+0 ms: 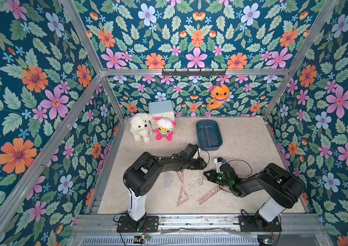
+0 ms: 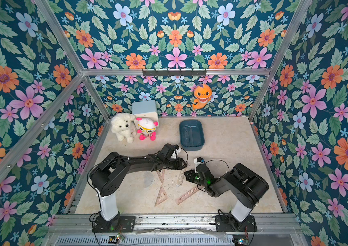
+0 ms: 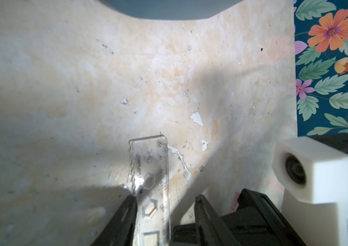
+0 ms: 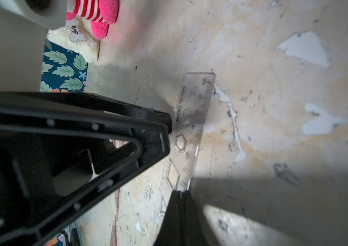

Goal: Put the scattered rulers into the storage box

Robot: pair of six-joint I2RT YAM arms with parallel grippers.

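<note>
A clear straight ruler [image 3: 149, 164] lies flat below both grippers. My left gripper is part open over it, one finger at each side of its lower part. My right gripper is shut at the ruler; whether it pinches the ruler is unclear. A pink triangle ruler [image 1: 181, 197] and a pink straight ruler [image 1: 208, 194] lie on the front of the table, and another pink piece [image 1: 180, 176] is partly under the left arm. The blue storage box [image 1: 208, 135] stands behind the grippers, with no ruler visible in it.
A white plush dog [image 1: 141, 127], a pink plush toy [image 1: 163, 130] and a pale box [image 1: 160, 106] stand back left. An orange shark [image 1: 219, 95] is at the back wall. The table beside the blue box on the right is clear.
</note>
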